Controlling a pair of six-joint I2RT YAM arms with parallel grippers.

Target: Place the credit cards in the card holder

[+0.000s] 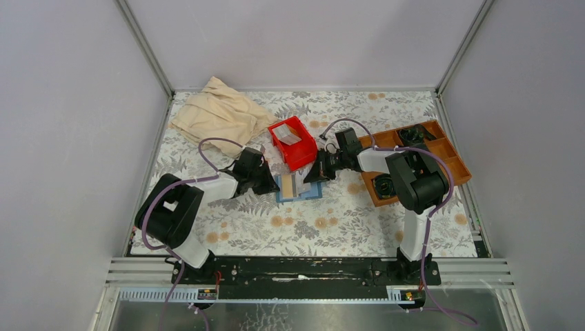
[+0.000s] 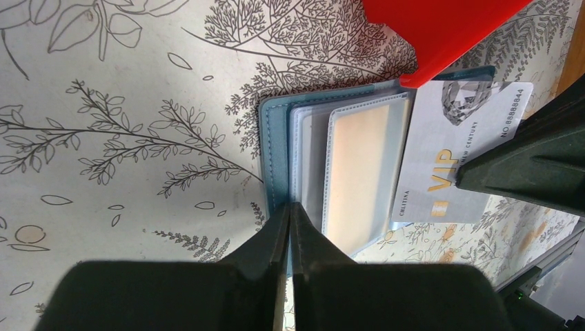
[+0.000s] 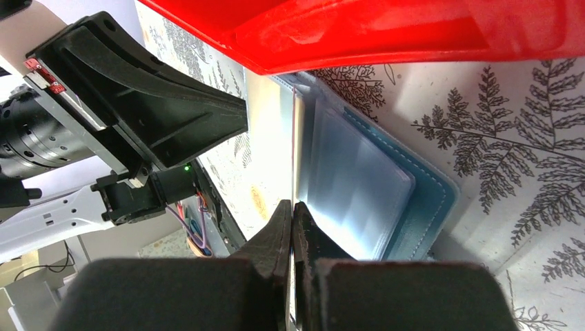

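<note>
The blue card holder (image 1: 286, 195) lies open on the table between my grippers, with clear sleeves (image 3: 359, 179) and a cream page (image 2: 355, 165). My left gripper is shut on the holder's left edge. My right gripper is shut at a silver VIP card (image 2: 441, 152), which stands at the holder's right part beside the cream page. In the right wrist view the card is seen nearly edge-on above the fingertips; whether it is between them is hard to tell.
A red tray (image 1: 296, 153) sits just behind the holder. A beige cloth (image 1: 221, 114) lies at the back left, an orange compartment box (image 1: 448, 152) at the right. The table's front is clear.
</note>
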